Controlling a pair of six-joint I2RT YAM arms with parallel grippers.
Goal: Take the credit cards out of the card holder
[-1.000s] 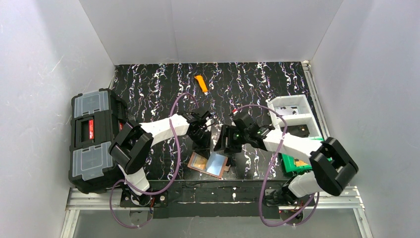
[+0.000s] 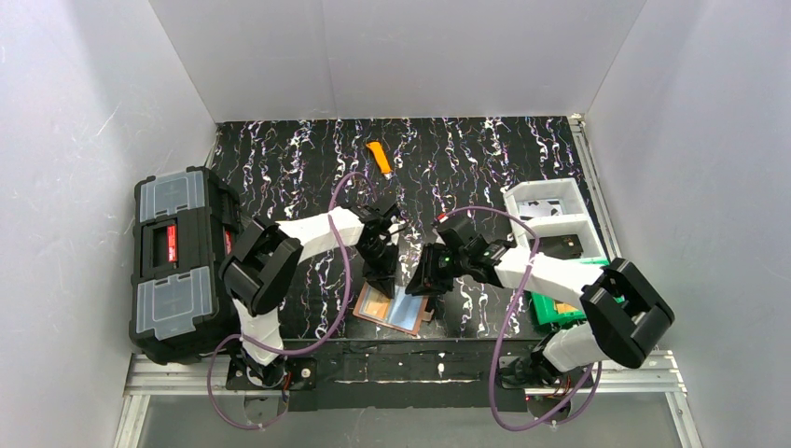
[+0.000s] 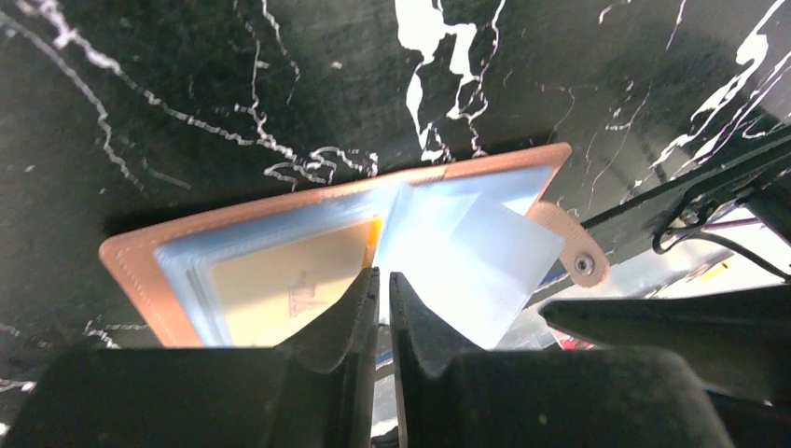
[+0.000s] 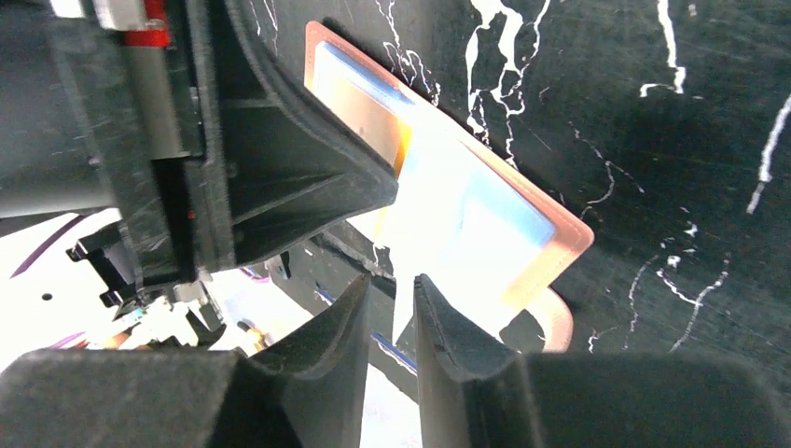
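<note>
The tan card holder (image 2: 416,329) lies open near the table's front edge. In the left wrist view, a beige card (image 3: 280,280) shows in the clear sleeve of its left half. A translucent sleeve page (image 3: 494,266) stands partly lifted over the right half. My left gripper is shut at the middle of the holder, with nothing visible between its fingers. Just to its right, my right gripper is partly open, tips pointing at the lifted page (image 4: 420,252). Whether its fingers touch the page is unclear.
An orange-handled cutter (image 2: 378,157) lies at the back. The black toolbox (image 2: 173,266) stands at left; a white divided tray (image 2: 560,224) and a green bin (image 2: 544,309) are at right. The holder's strap (image 3: 571,247) sticks out at its right end.
The holder stays in place.
</note>
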